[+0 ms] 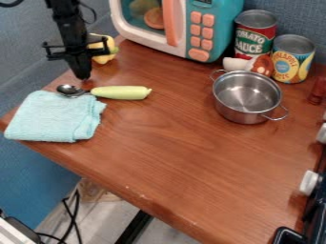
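My black gripper [82,67] hangs at the upper left, just above and behind a metal spoon [69,90]; whether its fingers are open or shut is too small to tell. The spoon lies by the back edge of a folded light-blue cloth [55,117]. The spoon's pale green handle [122,92] lies to the right of its bowl. A yellow object [107,49] is behind the gripper, partly hidden by it.
A toy microwave [173,24], tomato can [253,36], second can [292,59] and small food pieces stand at the back. A steel pot [247,95] sits right of centre. Black appliances line the right edge. The front middle of the table [178,172] is clear.
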